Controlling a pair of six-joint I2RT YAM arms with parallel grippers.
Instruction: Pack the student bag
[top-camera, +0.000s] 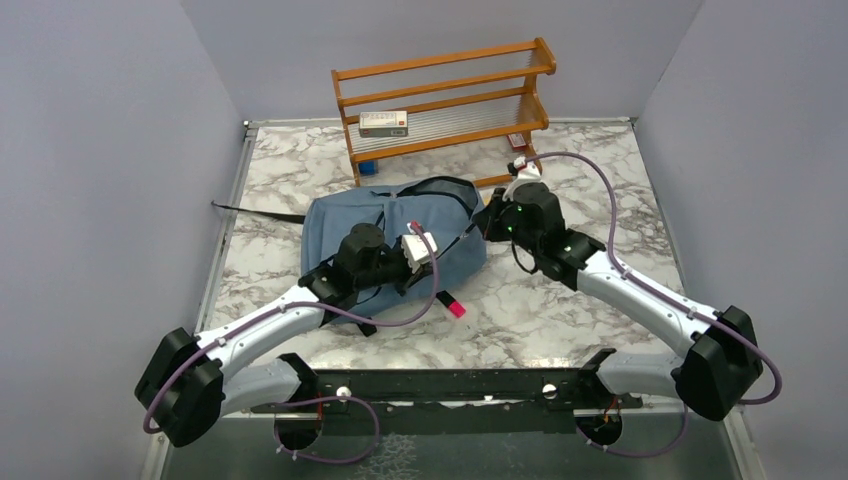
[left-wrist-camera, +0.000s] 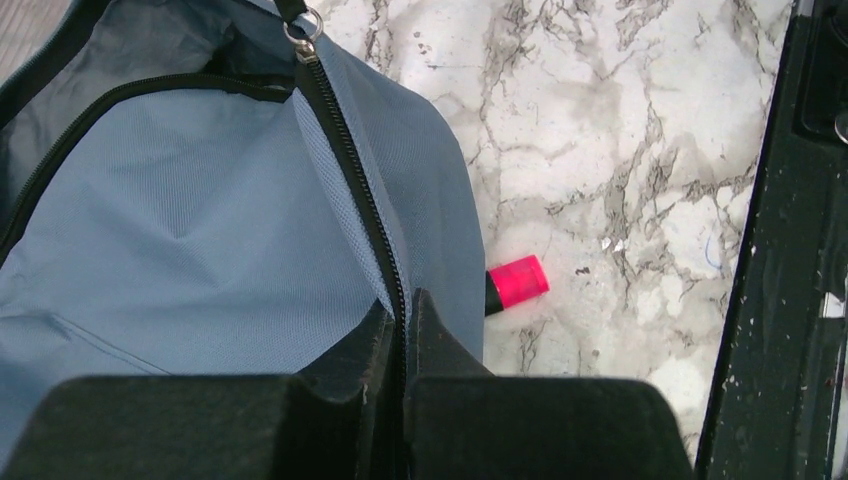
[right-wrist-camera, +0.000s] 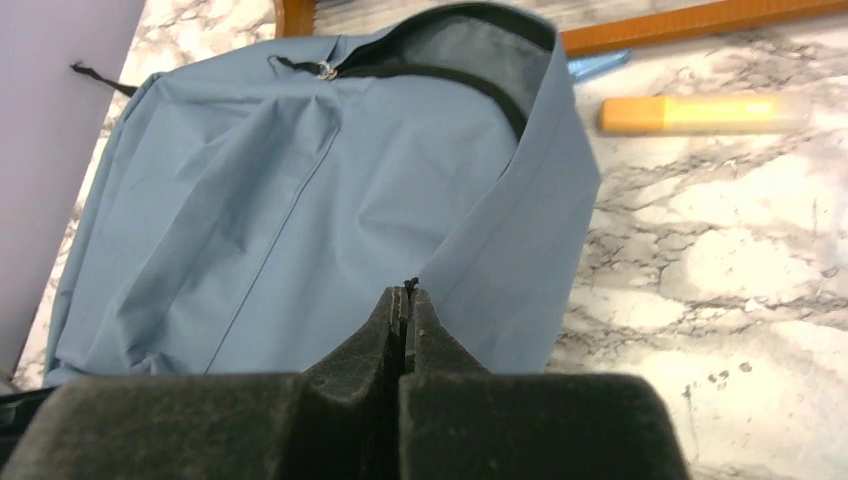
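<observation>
The blue-grey bag lies on the marble table. Its dark zipper runs down to my left gripper, which is shut on the zippered edge near the bag's front right. A metal ring and slider sit higher on the zipper, with a black pull tab leading out of view. My right gripper is shut at the bag's right side; a small black end, apparently the pull tab, shows between its tips. Part of the bag's upper opening gapes. Both arms cover some of the bag in the top view.
Behind the bag stands a wooden rack with a grey box on it. A yellow marker lies right of the bag, and a pink-ended black item pokes out in front. Table space is otherwise clear to the right.
</observation>
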